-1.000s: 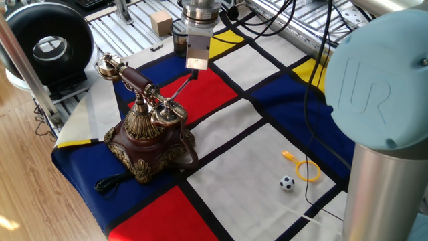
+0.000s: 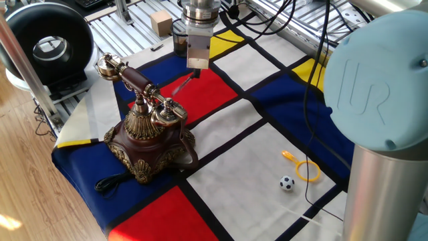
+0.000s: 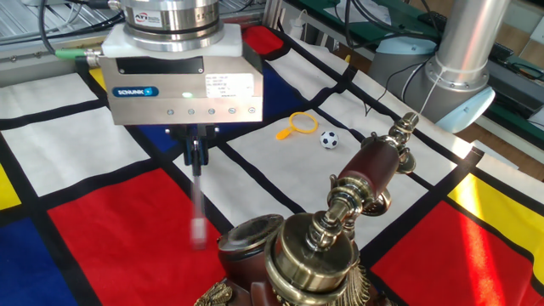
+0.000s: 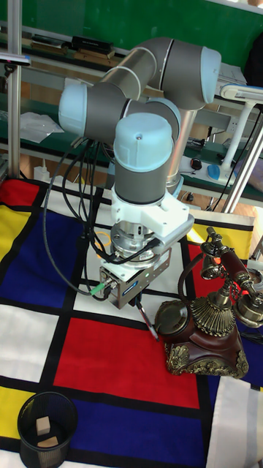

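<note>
My gripper (image 3: pixel 197 161) hangs over the cloth with its narrow black fingers shut on a thin rod (image 3: pixel 198 204). The rod points downward and is blurred in exterior view 2, with a paler lower end. In exterior view 1 the rod (image 2: pixel 182 85) slants toward an ornate brown and brass telephone (image 2: pixel 144 134). From exterior view 3, the rod (image 4: pixel 147 321) appears beside the round dial of the telephone (image 4: pixel 208 327); whether they touch, I cannot tell. The telephone stands upright with its handset on the cradle.
A toy soccer ball (image 2: pixel 287 183) and a yellow hoop with a handle (image 2: pixel 307 170) lie on the patterned cloth. A black mesh cup (image 4: pixel 47 421) holds wooden blocks (image 4: pixel 44 425). Open cloth lies between the cup and the telephone. Cables hang around the arm.
The rod has shifted slightly and now looks blurred, its lower end a little higher in exterior view 1. The telephone, ball and hoop have stayed put.
</note>
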